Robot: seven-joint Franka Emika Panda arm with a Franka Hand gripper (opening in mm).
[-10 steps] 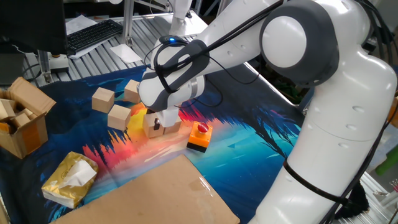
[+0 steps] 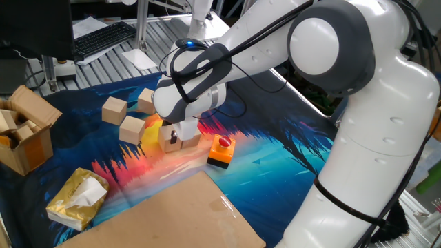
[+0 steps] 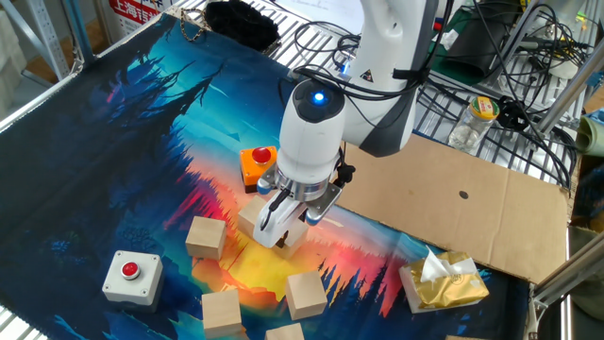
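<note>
Low over two wooden cubes that stand side by side on the cloth is my gripper (image 3: 276, 236). In exterior view 1 the cubes show below it, a left cube (image 2: 167, 144) and a right cube (image 2: 192, 141). Seen from exterior view 2, the gripper covers much of both, leaving parts of one cube (image 3: 249, 213) and the other cube (image 3: 296, 232) visible on either side. Its fingertips are mostly hidden, so whether the fingers are open or hold a cube cannot be made out. Beside the cubes sits an orange box with a red button (image 2: 222, 150).
Loose wooden cubes (image 2: 131, 129) lie nearby. A white button box (image 3: 132, 280) sits at one side. A tissue pack (image 2: 79, 198), a large cardboard sheet (image 2: 172, 213) and an open carton of blocks (image 2: 29, 148) surround the area. Bare cloth (image 2: 275, 169) extends past the orange box.
</note>
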